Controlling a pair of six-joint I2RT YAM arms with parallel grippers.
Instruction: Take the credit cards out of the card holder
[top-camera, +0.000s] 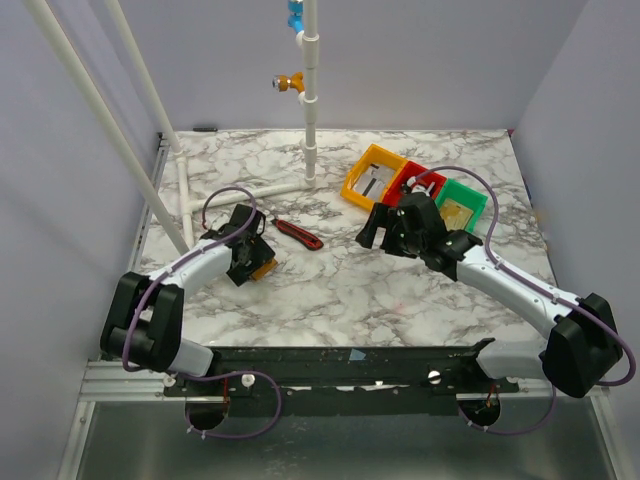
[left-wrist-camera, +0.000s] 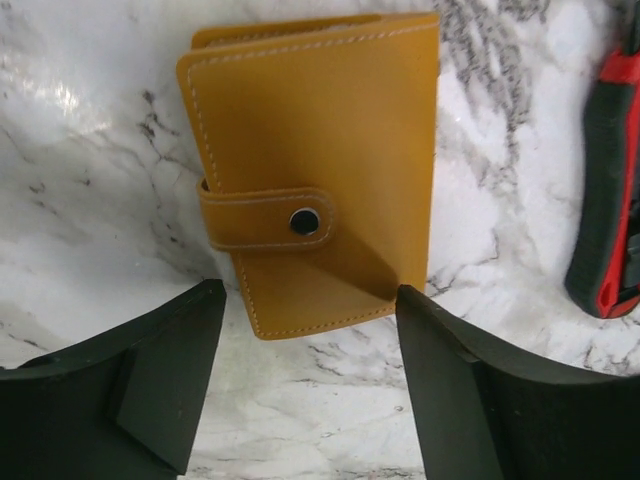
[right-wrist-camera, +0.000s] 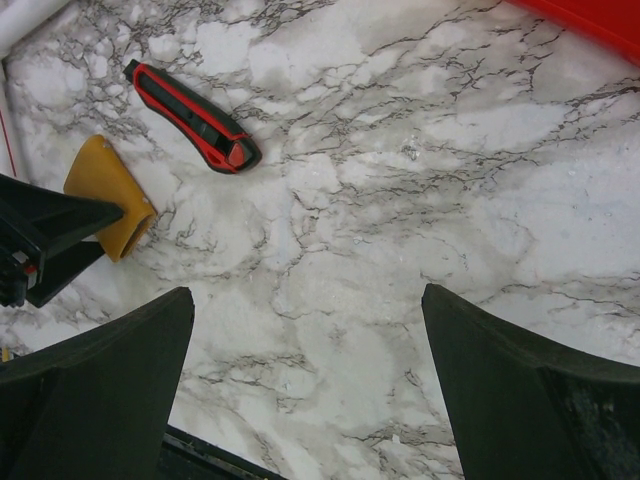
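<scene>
A tan leather card holder (left-wrist-camera: 320, 130) lies on the marble table under my left gripper, its snap strap (left-wrist-camera: 265, 219) fastened. The left fingers are apart, one on each side of the holder's near end; the right-hand finger (left-wrist-camera: 425, 325) overlaps its edge, and whether it touches I cannot tell. From above, the left gripper (top-camera: 254, 268) partly covers the holder (top-camera: 265, 269). No credit cards show. My right gripper is open over bare table, empty, well to the right of the holder (right-wrist-camera: 112, 190).
A red and black utility knife (top-camera: 297, 234) lies right of the holder. Yellow (top-camera: 360, 158), red (top-camera: 437, 178) and green (top-camera: 481, 202) bins stand at the back right. White pipes (top-camera: 250, 192) run behind the holder. The middle front of the table is clear.
</scene>
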